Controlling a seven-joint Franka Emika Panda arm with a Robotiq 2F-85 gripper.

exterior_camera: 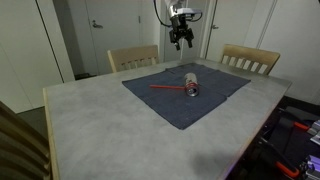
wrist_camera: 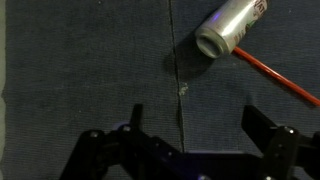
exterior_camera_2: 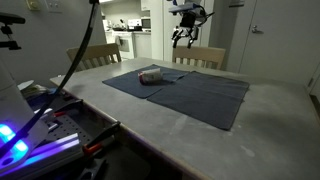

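Observation:
A silver can (wrist_camera: 232, 24) lies on its side on the dark cloth (wrist_camera: 90, 85), near the top edge of the wrist view. Beside it is a thin red stick (wrist_camera: 278, 78), one end close to the can. In exterior view 1 the can (exterior_camera: 192, 84) sits at the right end of the red stick (exterior_camera: 167, 87). High above the table's far side hangs my gripper (exterior_camera: 181, 44). Its fingers stand wide apart in the wrist view, so the gripper is open, with only cloth visible below the gap.
The pale table (exterior_camera: 90, 130) is bare to the left and in front of the cloth. Wooden chairs (exterior_camera: 134, 58) stand along its far side. Exterior view 2 shows free cloth (exterior_camera_2: 205, 100) to the right of the can (exterior_camera_2: 150, 75).

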